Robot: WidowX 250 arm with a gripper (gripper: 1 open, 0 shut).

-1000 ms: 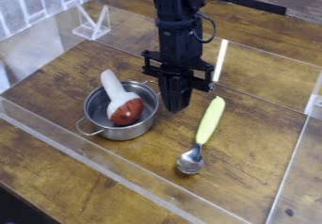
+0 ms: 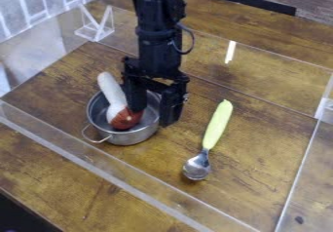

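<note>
The black gripper (image 2: 155,105) stands open over the silver pot (image 2: 97,131), its fingers lowered at the pot's back and right side. In the pot lies a white-handled object with a reddish-brown head (image 2: 125,117), its handle leaning out to the upper left; the gripper partly hides it. A spoon with a pale yellow handle (image 2: 216,129) lies to the right, its metal bowl toward the front.
The wooden table (image 2: 78,187) is clear at the front and back right. A white streak of reflected light shows at the back right. Clear plastic panels edge the workspace.
The gripper has moved left and down, from beside the pot to over its right part. The pot and spoon look unmoved.
</note>
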